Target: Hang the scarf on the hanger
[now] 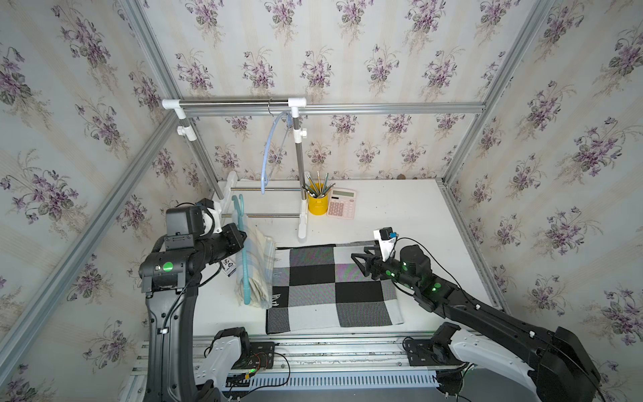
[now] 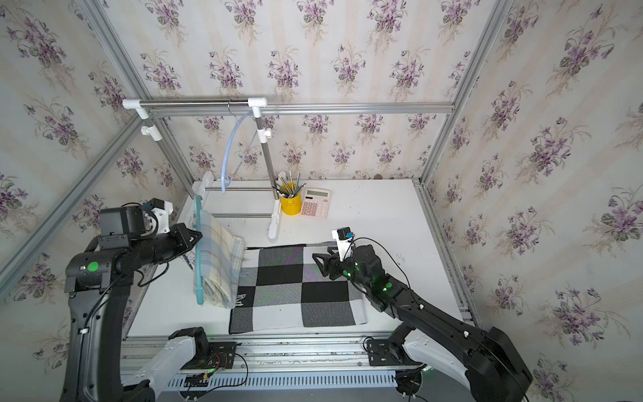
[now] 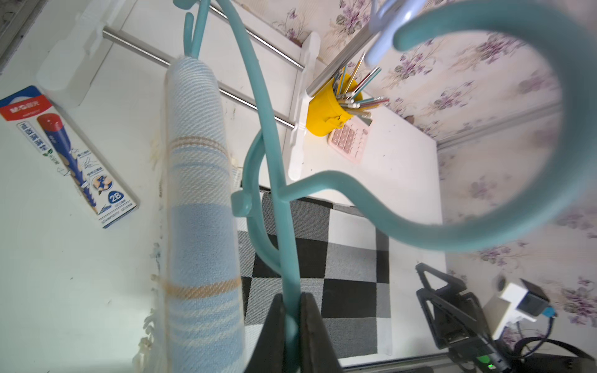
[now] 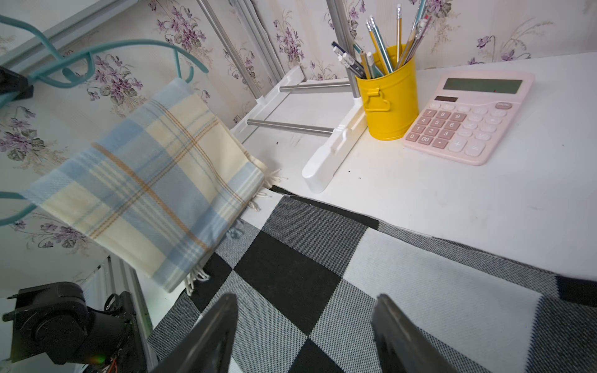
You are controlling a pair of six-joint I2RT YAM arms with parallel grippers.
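The teal hanger (image 3: 273,143) is gripped by one shoulder beside the hook, with my left gripper shut on it. Over the hanger's lower bar lies the folded blue-and-cream plaid scarf; in the right wrist view the scarf (image 4: 155,180) drapes down at a slant, its fringe low near the checkered cloth. My left gripper (image 1: 235,240) holds both at the left of the table in the top left view. Over the checkered cloth, well apart from them, my right gripper stands open with nothing between its fingers.
A metal rack (image 1: 234,107) at the back left bears a pale blue hanger (image 1: 266,150). Beside its foot stand a yellow pencil pot (image 1: 317,203) and a pink calculator (image 1: 341,203). A packaged pencil (image 3: 74,158) lies at the left. The checkered cloth (image 1: 335,288) covers the front middle.
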